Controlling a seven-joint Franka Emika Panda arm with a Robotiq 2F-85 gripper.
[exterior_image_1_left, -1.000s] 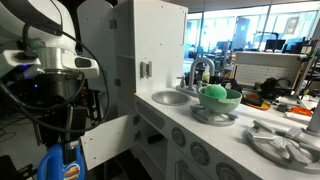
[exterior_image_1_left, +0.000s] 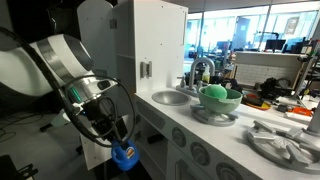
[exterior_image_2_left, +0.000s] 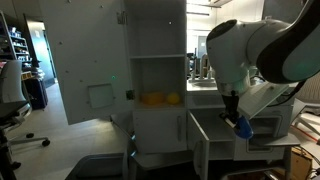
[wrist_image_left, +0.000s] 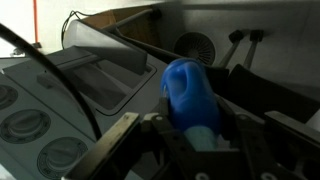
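A blue cup-like object (wrist_image_left: 187, 90) is held in my gripper, between the dark fingers in the wrist view. The same blue object (exterior_image_1_left: 125, 156) hangs low in front of the grey counter in exterior view 1, with my gripper (exterior_image_1_left: 120, 139) just above it. Exterior view 2 has the blue object (exterior_image_2_left: 243, 127) beneath the white arm, close to the counter front. The gripper is shut on it; what is inside the object cannot be told.
On the counter (exterior_image_1_left: 165, 112) are a sink (exterior_image_1_left: 171, 97), a green bowl (exterior_image_1_left: 218, 104) holding a green ball, and a metal tray (exterior_image_1_left: 285, 147). A tall white cabinet (exterior_image_1_left: 157, 45) stands behind. Orange bowls (exterior_image_2_left: 153, 99) sit on an open cabinet shelf. Knobs (wrist_image_left: 25, 124) line the counter front.
The arm has swung from the lower left toward the counter in exterior view 1, carrying the blue object to the right and slightly up. The objects on the counter have not moved.
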